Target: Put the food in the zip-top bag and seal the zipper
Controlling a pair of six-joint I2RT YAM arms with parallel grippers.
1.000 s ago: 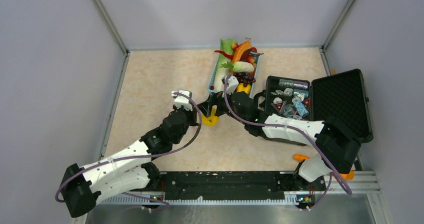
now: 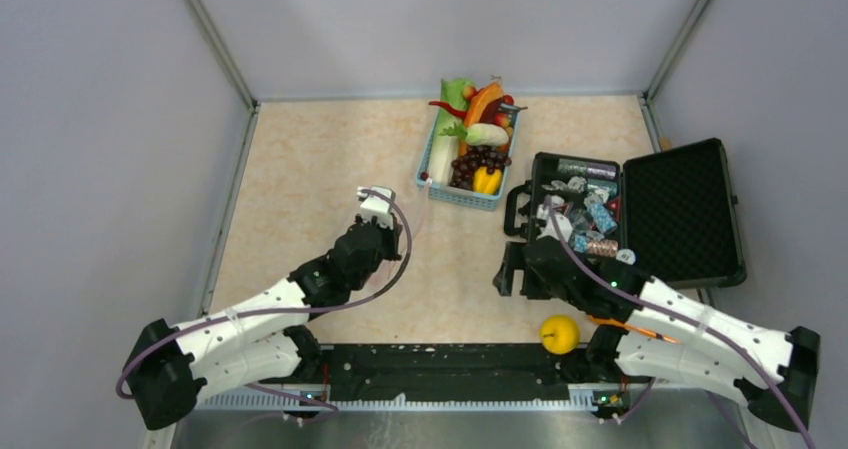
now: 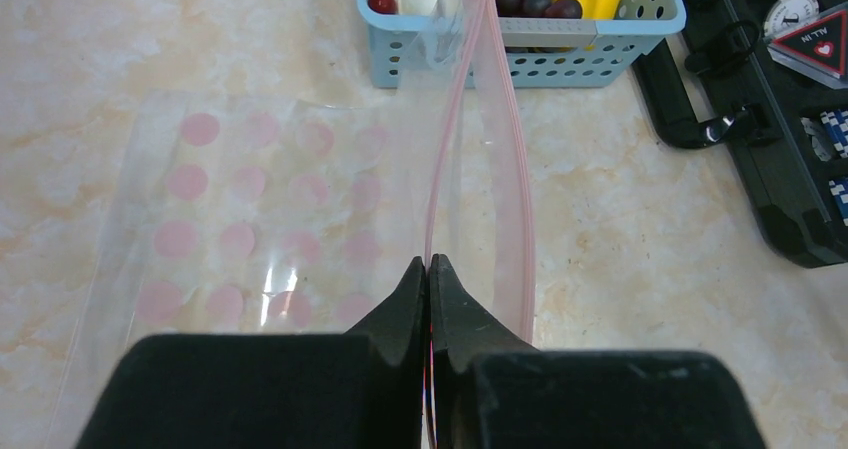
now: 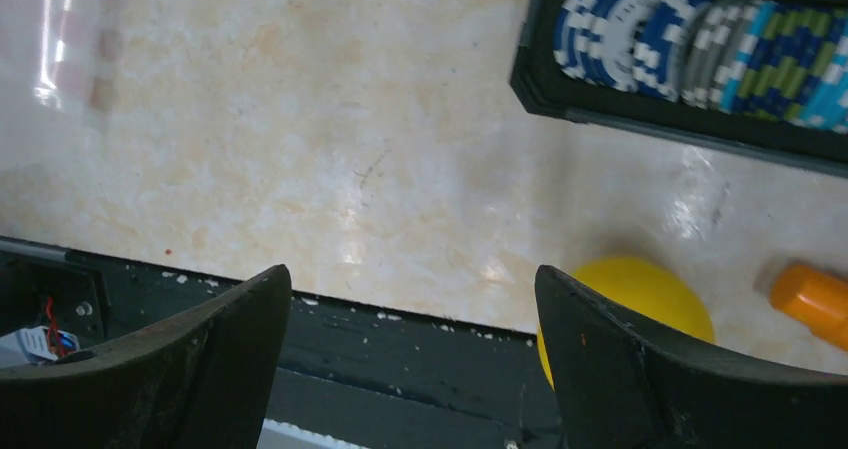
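Note:
The clear zip top bag [image 3: 240,229], printed with pink dots, hangs and spreads below my left gripper, which is shut on its pink zipper edge. My right gripper is open with nothing between its fingers. Beneath it, near the table's front edge, is a round yellow food item [image 4: 625,299], partly hidden by a finger in the right wrist view. An orange item [image 4: 810,299] lies to its right. A blue basket [image 2: 465,194] full of vegetables and fruit stands at the back centre.
An open black case [image 2: 735,209] of chips and small items stands on the right. The back left and front middle of the table [image 2: 280,149] are clear. A dark rail [image 2: 440,364] runs along the front edge.
The yellow item has moved from beside my left gripper rightward to the front edge. My right arm has moved right and toward the front. My left arm has shifted slightly.

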